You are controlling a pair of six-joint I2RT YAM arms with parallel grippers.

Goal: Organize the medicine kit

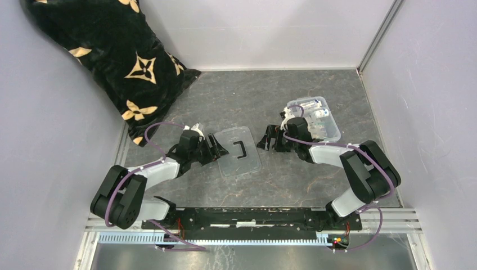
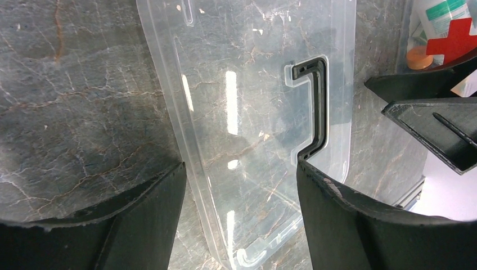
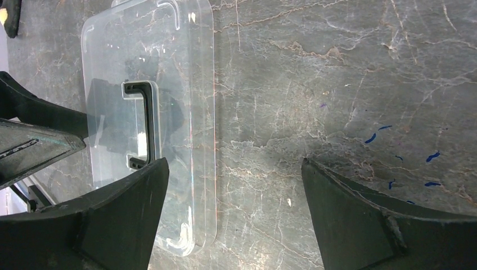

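A clear plastic lid [image 1: 230,157] with a black handle [image 2: 319,107] lies flat on the grey floor between the two grippers. My left gripper [image 1: 218,147] is at the lid's left edge, fingers apart, with the lid's edge below and between them. My right gripper [image 1: 264,140] stands just off the lid's right edge, open, with bare floor and the lid's edge showing between its fingers. The clear kit box [image 1: 332,121] holding white packs and bottles is at the right, partly behind the right arm; a red cross [image 2: 450,39] shows on it.
A black patterned cushion [image 1: 112,67] leans in the back left corner. White walls bound the area at back and sides. The floor [image 1: 242,95] behind the lid is clear.
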